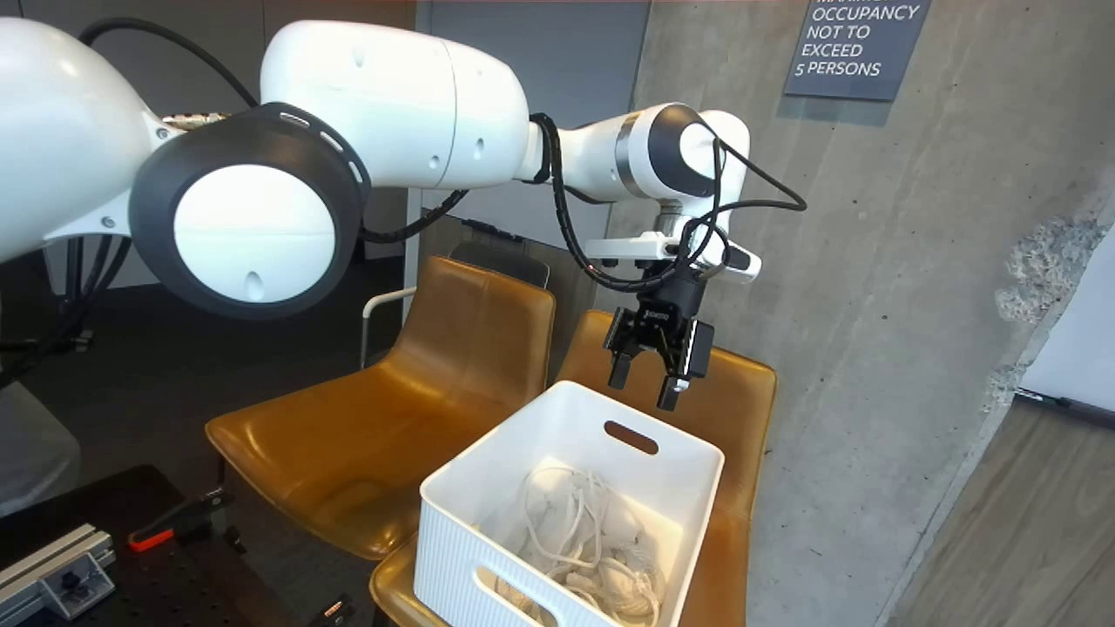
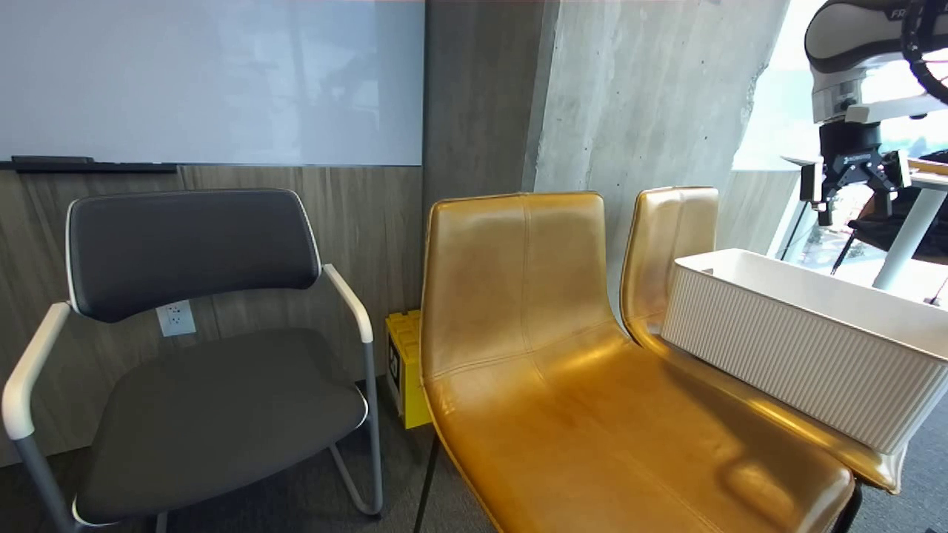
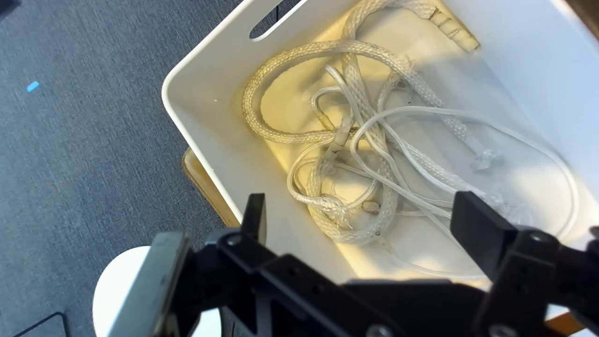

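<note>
A white ribbed bin (image 1: 449,545) rests on the seat of a tan leather chair. Tangled white ropes (image 3: 387,174), some thick and braided and some thin, lie on its floor. In the wrist view a thick rope end wrapped in tape (image 3: 456,29) shows near the top. My gripper (image 1: 644,388) hangs above the bin, pointing down, its fingers wide apart and empty. From the wrist, both black fingers (image 3: 257,216) appear over the bin, well clear of the ropes. In exterior view 2 the bin's near wall (image 2: 791,355) hides the ropes.
A second tan chair (image 1: 355,418) stands left of the bin, empty. A dark grey armchair (image 2: 222,400) stands farther along the wall. Concrete (image 1: 878,366) rises behind the bin's chair. The bin has handle cutouts, and its walls stand higher than the ropes.
</note>
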